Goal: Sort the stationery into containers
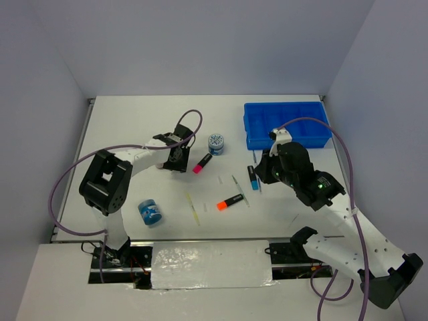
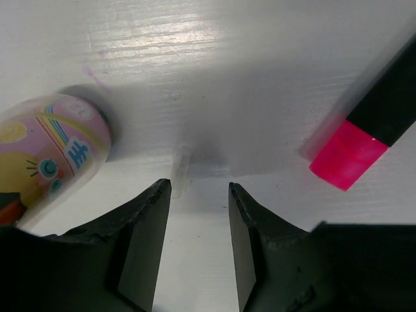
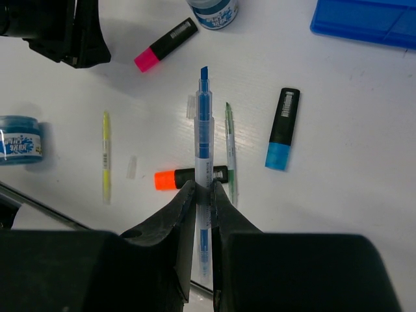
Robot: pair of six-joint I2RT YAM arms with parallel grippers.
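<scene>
My left gripper is open low over the table, a small translucent piece (image 2: 179, 175) below its fingertips, a cartoon-printed cup (image 2: 55, 149) to its left, a pink-capped marker (image 2: 383, 97) to its right. My right gripper is shut on a blue pen (image 3: 204, 130), held above the table. Below lie a blue-capped marker (image 3: 283, 127), an orange-capped marker (image 1: 231, 202), a yellow pen (image 3: 106, 156) and a green pen (image 3: 230, 136).
A blue divided container (image 1: 284, 110) stands at the back right. A blue-labelled jar (image 1: 216, 144) stands at the middle back, another (image 1: 150, 212) lies at the front left. The back left of the table is clear.
</scene>
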